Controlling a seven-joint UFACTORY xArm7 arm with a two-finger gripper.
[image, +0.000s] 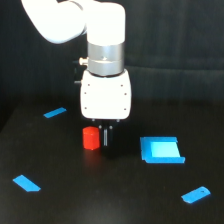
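A small red block (91, 138) stands on the dark table, left of the middle of the camera view. Just to the right of it, the dark fingers of my gripper (106, 137) point straight down from the white hand. They are thin and dark against a dark background, so the gap between them does not show clearly. Whether a finger touches the block's right side cannot be made out. The block's red front face is in plain sight.
On the right lies a blue-edged square (148, 150) with a pale centre. Blue tape strips mark the table at the back left (55, 112), front left (26, 184) and front right (196, 195). Bare table fills the front middle.
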